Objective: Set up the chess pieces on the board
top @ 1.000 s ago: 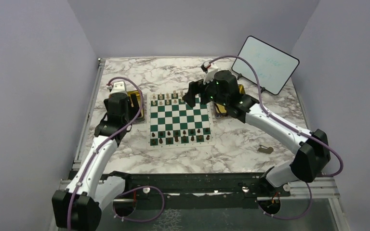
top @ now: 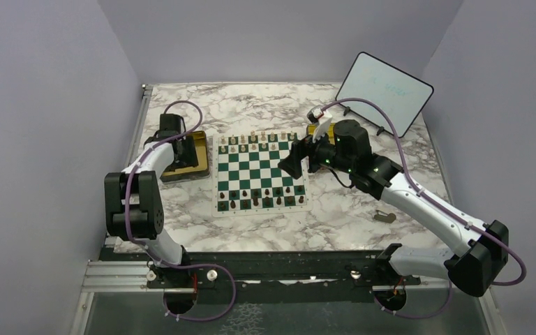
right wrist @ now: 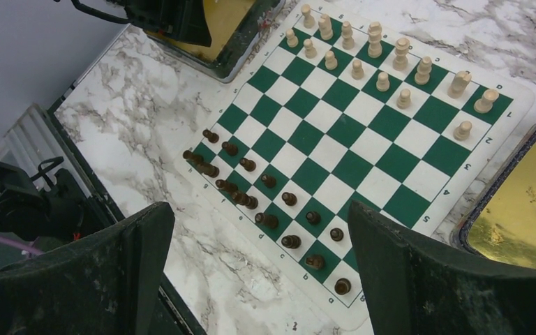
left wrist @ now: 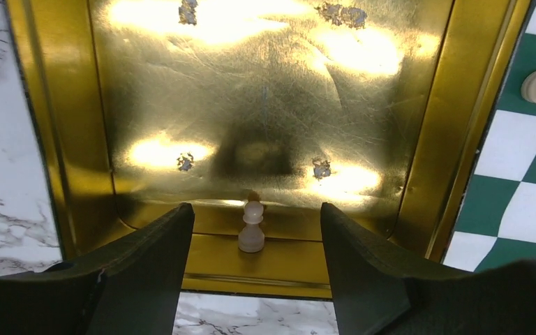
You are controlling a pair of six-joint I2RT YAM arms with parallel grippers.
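A cream pawn (left wrist: 251,237) lies in the gold left tray (left wrist: 426,174), against its near side. My left gripper hangs open above it, the pawn seen between the fingertips. On the green and white chessboard (top: 258,167), light pieces (right wrist: 401,56) stand in two rows at the far side and dark pieces (right wrist: 289,241) in two rows at the near side. My right gripper is open with nothing between its fingers, over the board's right side.
A second gold tray (right wrist: 516,209) sits right of the board, partly under my right arm. A whiteboard (top: 384,91) stands at the back right. A small object (top: 384,216) lies at the front right. The marble table front is otherwise clear.
My left arm has swung toward the back, over the left tray. My right gripper has moved rightward and toward the front over the last second.
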